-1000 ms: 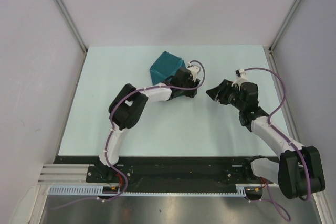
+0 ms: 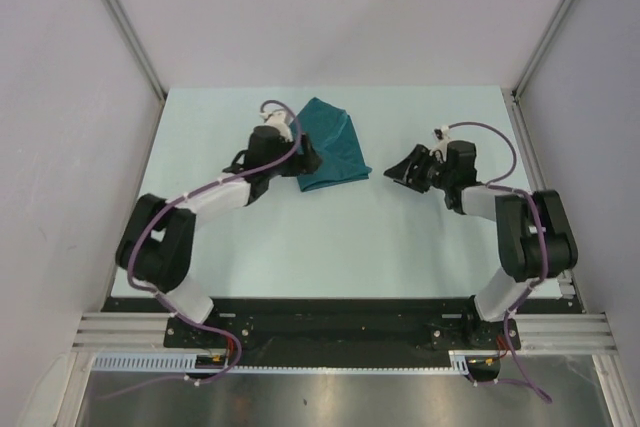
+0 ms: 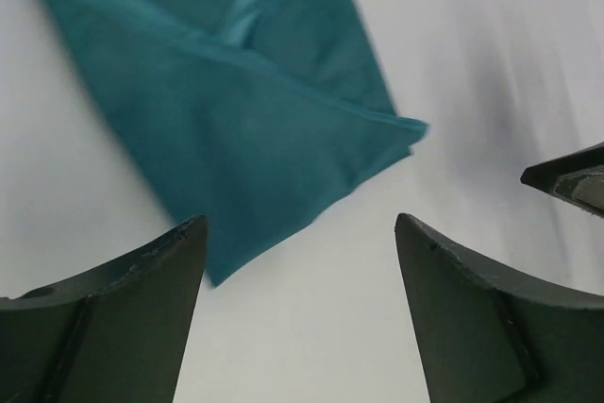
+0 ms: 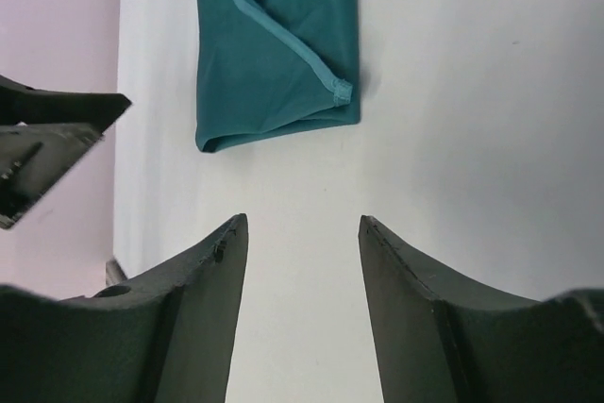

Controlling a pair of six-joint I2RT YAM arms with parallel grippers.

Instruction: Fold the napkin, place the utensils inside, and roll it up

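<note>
A teal napkin [image 2: 335, 147] lies folded on the white table [image 2: 360, 247], with a diagonal folded edge and a small raised corner at its right. In the left wrist view the napkin [image 3: 226, 158] lies beyond my left gripper, which is open and, in the top view, hovers over the napkin's left part. My right gripper stands open to the right of the napkin [image 4: 269, 87], apart from it, with bare table between its fingers. I see no utensils on the table.
The table is clear around the napkin, with wide free room at the front and the left. Pale walls rise at both sides and the back.
My left gripper has moved leftward from the napkin's right corner to its left part. My right gripper shifted slightly left. The napkin looks much the same.
</note>
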